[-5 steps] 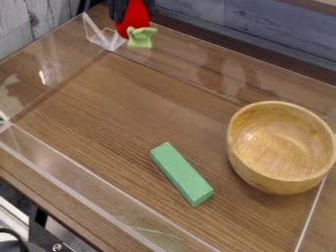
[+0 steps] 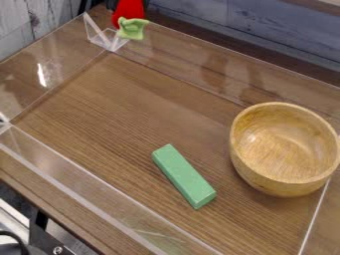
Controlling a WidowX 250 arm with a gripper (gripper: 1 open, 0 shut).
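Note:
A red object (image 2: pixel 129 11) is at the top edge of the camera view, toward the left, partly cut off by the frame. A small light-green item (image 2: pixel 130 28) is just below it, beside a clear plastic piece (image 2: pixel 106 36). My gripper cannot be made out at the top of the frame. A green block (image 2: pixel 184 176) lies on the wooden table (image 2: pixel 119 110) at the lower middle. A wooden bowl (image 2: pixel 279 149) stands at the right.
The middle of the table is clear. A wall runs along the back, and the table's edge runs along the lower left.
The red object and the light-green item have moved up and to the left. The dark gripper seen at the top earlier has gone out of view.

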